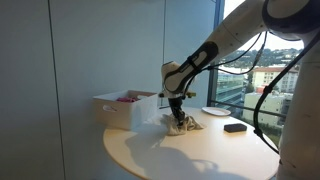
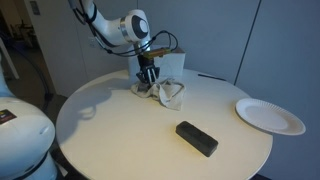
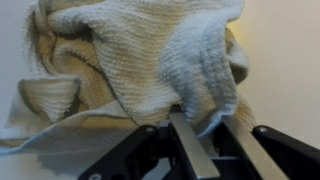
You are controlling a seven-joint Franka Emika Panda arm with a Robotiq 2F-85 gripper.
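Note:
A crumpled cloth [image 3: 150, 55], pale on one face and tan on the other, lies bunched on the round white table [image 2: 110, 135]. My gripper points down at the cloth's near edge in the wrist view, its two fingertips a little apart with a fold of fabric at them. Whether the fingers pinch that fold cannot be made out. Both exterior views have the gripper [image 2: 149, 82] low over the cloth [image 2: 170, 93], its tips partly lost against the fabric.
A white box [image 1: 122, 112] with reddish things inside stands at the table's edge. A dark block [image 2: 197, 138] and a white plate [image 2: 270, 115] rest elsewhere on the top. The table's front is clear.

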